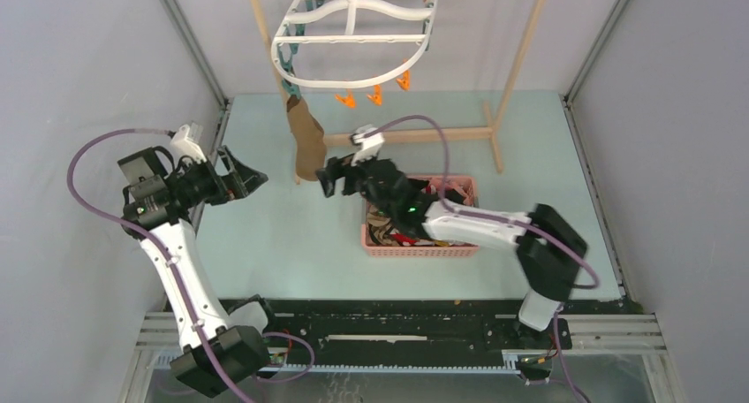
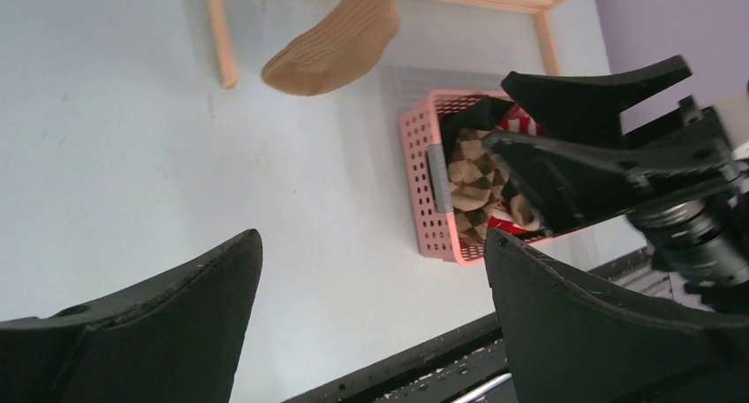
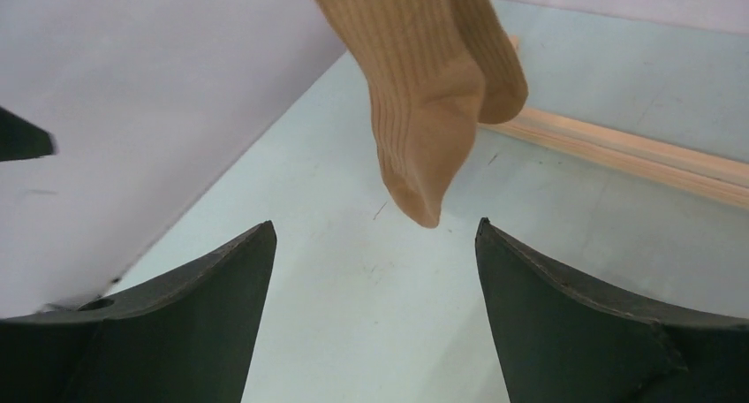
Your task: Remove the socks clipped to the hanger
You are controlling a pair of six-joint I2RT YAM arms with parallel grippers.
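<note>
A brown sock (image 1: 306, 140) hangs below teal clips at the left side of the white hanger (image 1: 351, 82); it also shows in the left wrist view (image 2: 331, 49) and, close ahead, in the right wrist view (image 3: 424, 111). My right gripper (image 1: 336, 175) is open and empty, just right of the sock's lower end, blurred in the top view. My left gripper (image 1: 243, 175) is open and empty, to the left of the sock.
A pink basket (image 1: 417, 251) full of socks and cloth sits under the right arm. The wooden stand's foot bar (image 1: 450, 134) runs behind it. The mat is clear at the left front.
</note>
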